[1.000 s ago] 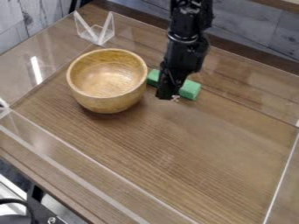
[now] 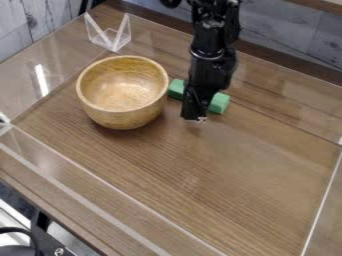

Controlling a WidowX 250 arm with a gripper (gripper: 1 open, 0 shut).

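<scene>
The black gripper (image 2: 195,105) hangs low over a green object (image 2: 214,100), which lies on the wooden table just right of the bowl and is partly hidden behind the fingers. The gripper looks narrow, its fingertips close together; whether anything is between them is hard to see. A tan wooden bowl (image 2: 123,90) sits left of the gripper.
The wooden table (image 2: 174,180) is clear in front and to the right. A small clear plastic object (image 2: 110,33) stands at the back left. A black cable lies at the bottom left corner.
The gripper has shifted slightly over the last second, staying beside the bowl at the green object. The bowl has not visibly moved.
</scene>
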